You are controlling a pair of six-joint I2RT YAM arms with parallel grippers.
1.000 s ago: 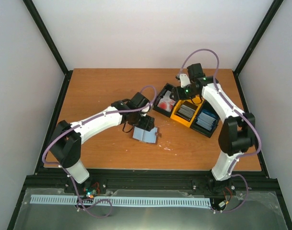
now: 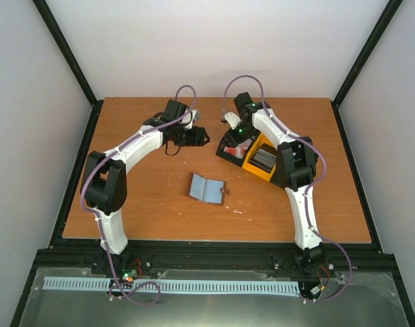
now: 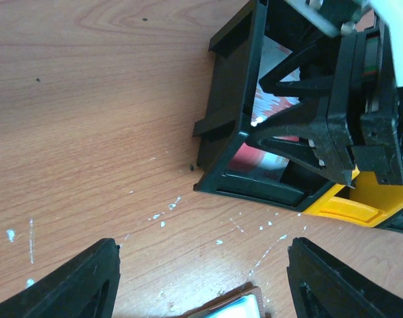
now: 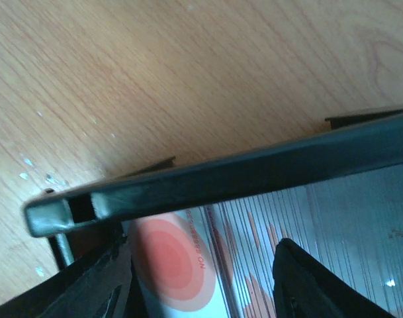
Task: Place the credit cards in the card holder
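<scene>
The card holder (image 2: 207, 190) lies opened flat on the table, blue inside with a brown edge. A stack of cards with red and white print (image 4: 175, 262) stands in the left black bin (image 2: 222, 151). Over that bin, my right gripper is part open, its fingers at either side of the front card in the right wrist view; no card is clearly gripped. My left gripper hangs over bare table to the left of the bins, its fingers wide apart and empty. A corner of the holder shows at the bottom of the left wrist view, between the gripper's fingers.
A yellow bin (image 2: 259, 170) with dark cards adjoins the left black bin. Another black bin beyond it is mostly covered by the right arm. The table (image 2: 146, 211) is clear around the holder and at the left.
My right gripper has moved left, from near the yellow bin to the left black bin. The left gripper has drawn back up and left, uncovering the holder.
</scene>
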